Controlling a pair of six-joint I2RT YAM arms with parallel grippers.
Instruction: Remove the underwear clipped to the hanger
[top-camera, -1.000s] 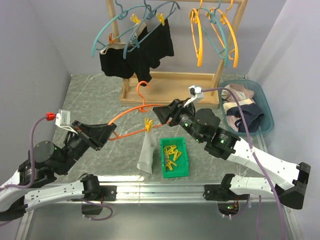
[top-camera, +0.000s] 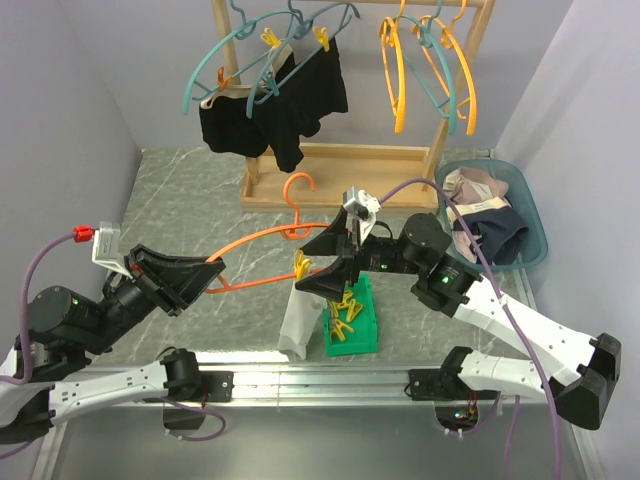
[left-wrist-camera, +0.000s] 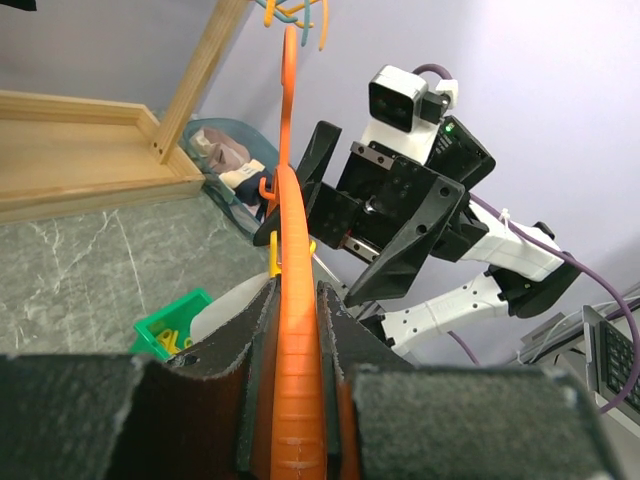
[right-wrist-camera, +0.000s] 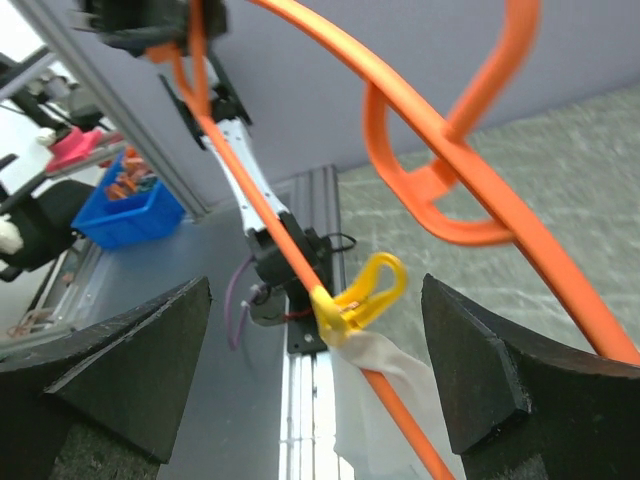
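My left gripper (top-camera: 210, 278) is shut on one end of an orange hanger (top-camera: 255, 237), which reaches across to the right. In the left wrist view the hanger (left-wrist-camera: 296, 330) runs straight out from between the fingers. A yellow clip (top-camera: 301, 264) pins pale, whitish underwear (top-camera: 299, 320) to the hanger's lower bar, and the cloth hangs down. My right gripper (top-camera: 318, 265) stands open close by the clip. In the right wrist view the clip (right-wrist-camera: 350, 300) shows in the gap between the spread fingers, apart from both.
Below lies a green box (top-camera: 352, 341) of yellow clips. At the right stands a blue-grey basket (top-camera: 530, 225) with clothes. A wooden rack (top-camera: 345, 160) behind carries teal and yellow hangers and black garments (top-camera: 318, 88).
My right gripper has opened and moved toward the front and left to the clip, away from the hanger's right end. The left gripper and hanger have shifted slightly; the hook now sits lower and further right.
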